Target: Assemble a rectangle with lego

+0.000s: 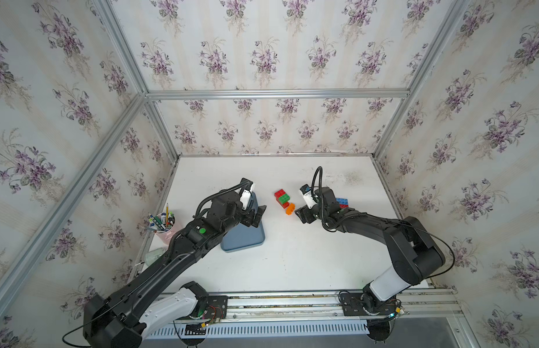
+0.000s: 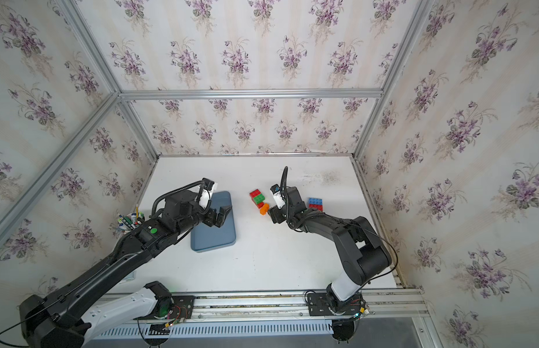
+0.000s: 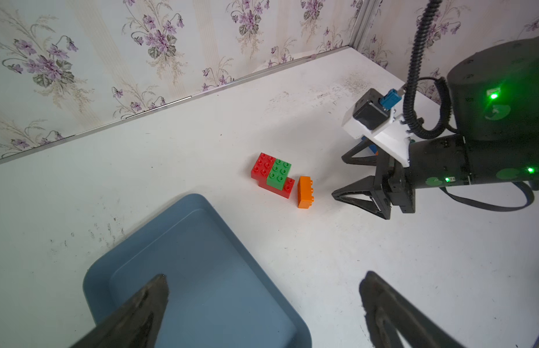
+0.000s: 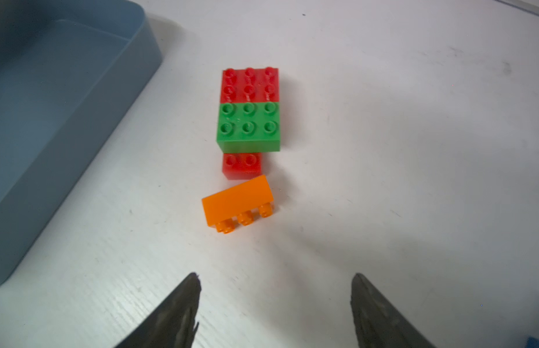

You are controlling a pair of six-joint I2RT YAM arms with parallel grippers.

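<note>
In the right wrist view a red brick [image 4: 249, 85] and a green brick [image 4: 248, 127] sit side by side at the top of a small stack. A lower red brick [image 4: 241, 165] pokes out from under the green one. Just past that end, an orange brick [image 4: 237, 203] lies on its side on the table, studs facing sideways. My right gripper is open and empty, a short way from the orange brick. Over the blue tray's side, my left gripper stands open with nothing between its fingers.
An empty blue tray [image 3: 246, 251] lies to the left of the bricks. Blue and red bricks [image 2: 315, 203] stand behind the right arm. A pen cup [image 1: 165, 223] is at the far left. The table's front middle is clear.
</note>
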